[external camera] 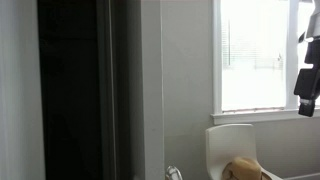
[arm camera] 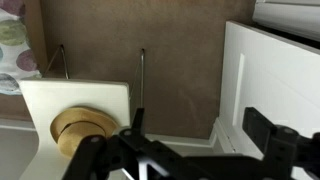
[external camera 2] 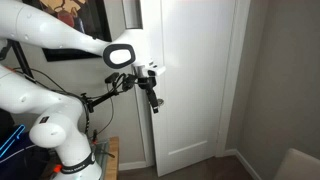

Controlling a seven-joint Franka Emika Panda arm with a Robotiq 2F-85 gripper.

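Note:
In the wrist view my gripper is open, its two dark fingers wide apart and only brown floor showing between them. A white panelled surface (arm camera: 285, 75) fills the right side of that view, close to the right finger. The second exterior view has the white arm (external camera 2: 75, 95) at the left, its black gripper in front of a tall white door (external camera 2: 187, 70). A round metal knob (external camera 2: 160, 100) shows on the door beside the gripper. Part of the black gripper (external camera: 308, 85) enters at the right edge of the first exterior view.
A white chair (external camera: 217, 150) with a straw hat (external camera: 242, 169) on it stands below the window (external camera: 253, 55). In the wrist view a spotted cloth (arm camera: 15, 48) lies at the upper left. Bare floor (arm camera: 185, 60) spreads between chair and white panel.

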